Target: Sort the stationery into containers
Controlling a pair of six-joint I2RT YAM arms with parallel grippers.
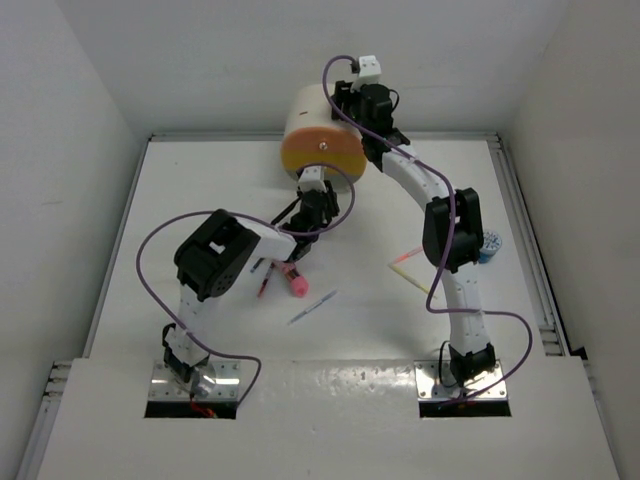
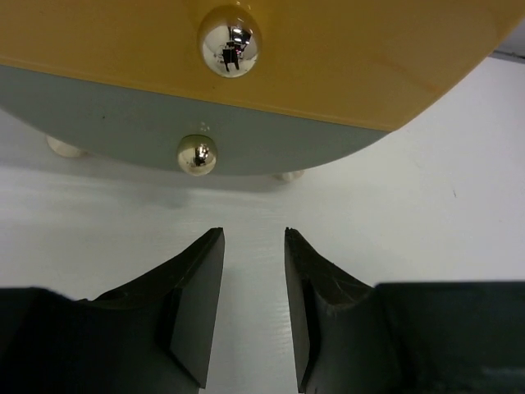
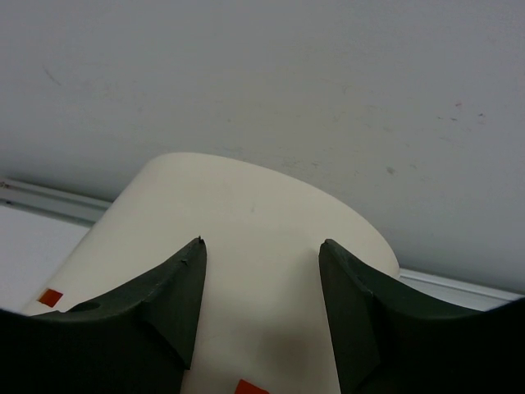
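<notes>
A rounded drawer organizer (image 1: 312,145) with orange, yellow and grey drawers stands at the back. My left gripper is open below its front, facing the grey bottom drawer (image 2: 131,123) and its metal knob (image 2: 197,154), with nothing between the fingers. My right gripper is open over the organizer's cream top (image 3: 238,205). On the table lie a pink cylindrical case (image 1: 298,284), a red pen (image 1: 266,282), a blue pen (image 1: 312,307), and a yellow pen (image 1: 413,280) with a red pen beside it (image 1: 407,253).
A blue round object (image 1: 489,246) sits at the right, beside my right arm. The white table (image 1: 180,180) is clear at the back left and front middle. Walls enclose the workspace behind and at both sides.
</notes>
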